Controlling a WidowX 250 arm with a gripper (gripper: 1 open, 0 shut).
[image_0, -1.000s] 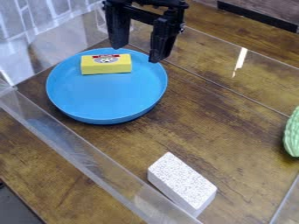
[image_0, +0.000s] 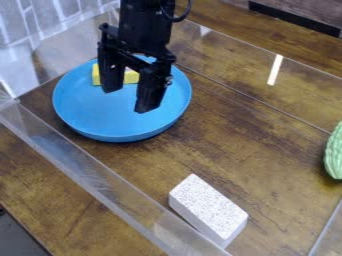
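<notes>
My black gripper (image_0: 131, 80) is open, low over a blue plate (image_0: 100, 115) at the upper left, its two fingers spread apart. A yellow box (image_0: 98, 73) on the plate is mostly hidden behind the gripper; whether the fingers touch it I cannot tell.
A white speckled block (image_0: 209, 208) lies at the lower right. A green object (image_0: 333, 153) is at the right edge. A clear plastic strip runs along the lower left. The middle and right of the wooden table are mostly clear.
My gripper has moved down the view and a little left, over the plate, and now covers most of the yellow box. The other objects have not moved.
</notes>
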